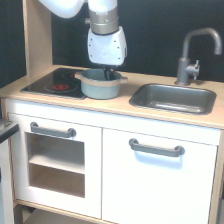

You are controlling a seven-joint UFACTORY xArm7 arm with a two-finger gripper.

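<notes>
A grey-blue pot (pixel 101 91) with two side handles stands on the wooden counter, at the right edge of the black hob (pixel 57 84). Above it the white arm (pixel 106 46) comes down from the top. The dark fingers of my gripper (pixel 108 74) reach down at the pot's opening, right of its middle. Whether they touch the pot's wall, and how far apart they stand, is too small to make out.
To the right, a metal sink (pixel 172 98) is set into the counter, with a tall faucet (pixel 188 58) behind it. Bare counter (pixel 126 92) lies between pot and sink. Below are an open-looking cupboard (pixel 57 165) and a white door (pixel 157 178).
</notes>
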